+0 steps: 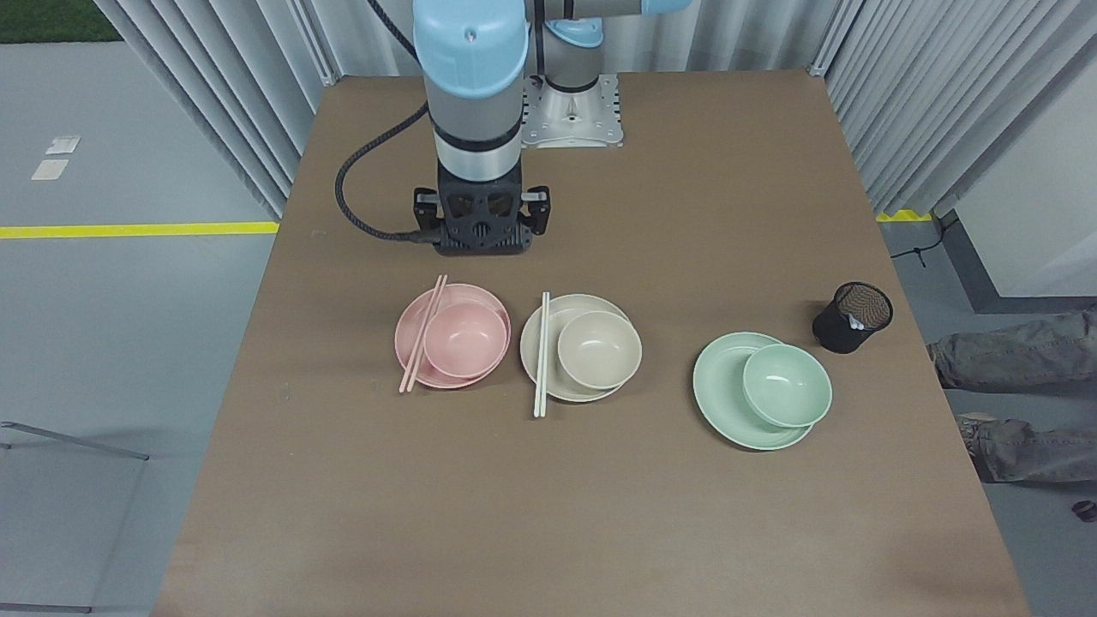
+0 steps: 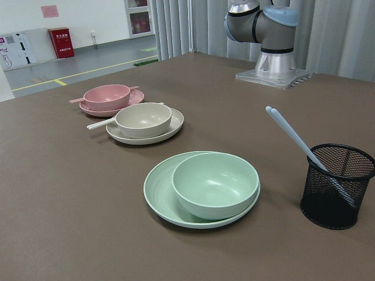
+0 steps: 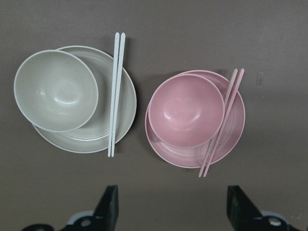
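Note:
My gripper stands open and empty, high behind the pink and cream settings, pointing down. The pink bowl [image 1: 464, 338] sits on a pink plate [image 3: 226, 144] with pink chopsticks [image 1: 416, 350] across it. The cream bowl [image 1: 599, 350] sits on a cream plate [image 3: 86, 140] with white chopsticks [image 1: 541, 360] along one side. At the right, a green bowl [image 1: 787, 386] sits on a green plate [image 1: 725, 401], with no chopsticks on it. Pale chopsticks [image 2: 293, 134] stand leaning in a black mesh cup [image 1: 845, 327].
The brown table [image 1: 576, 514] is bare at the front and around the settings. The robot base [image 2: 273, 77] stands at the back edge. A person's legs show beyond the right edge.

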